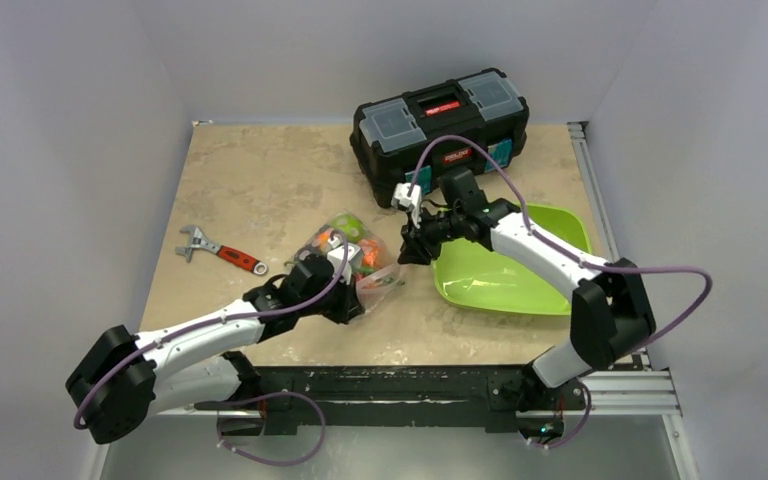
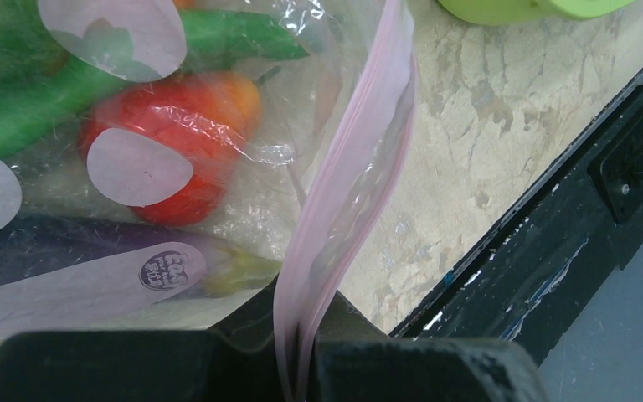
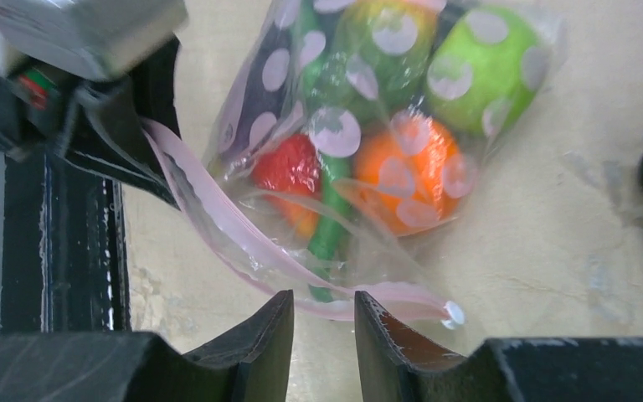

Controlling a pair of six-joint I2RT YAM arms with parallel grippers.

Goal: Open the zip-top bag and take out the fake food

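Note:
A clear zip top bag with white dots point(image 1: 380, 280) lies mid-table, holding fake food: an orange piece point(image 3: 410, 172), a red one point(image 2: 172, 138), a green round one point(image 3: 486, 71) and a purple eggplant point(image 2: 67, 260). My left gripper is shut on the edge of the bag's pink zip strip point(image 2: 343, 184). The strip's two sides stand apart along its middle. My right gripper is part open beside the bag's mouth, with its fingertips apart and the strip passing beyond them. A white slider point(image 3: 453, 315) sits at the strip's far end.
A green bin point(image 1: 500, 285) stands to the right under my right arm. Behind is a black toolbox point(image 1: 440, 125). An adjustable wrench point(image 1: 222, 250) lies at the left. Bare table shows in front of the bin.

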